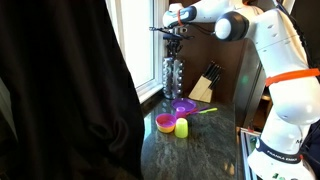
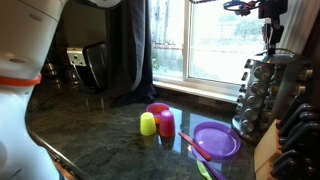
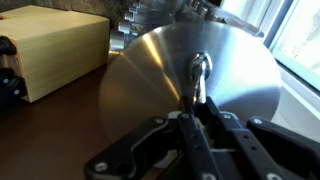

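Observation:
A tall silver rack point(image 1: 174, 78) holding jars in tiers stands by the window, at the back of the counter. In exterior view 2 my gripper point(image 2: 270, 46) points down at the rack's top. The wrist view looks onto its round shiny metal top point(image 3: 150, 75), where a small loop handle point(image 3: 201, 70) rises. My gripper is shut on the lower part of this handle; the fingers hide the exact contact.
A knife block point(image 1: 205, 86) stands close beside the rack. On the counter are a purple plate point(image 2: 216, 140), a yellow cup point(image 2: 148, 124), a pink cup point(image 2: 167, 124) and a red bowl point(image 2: 157, 108). The window point(image 2: 205, 50) lies just behind the rack.

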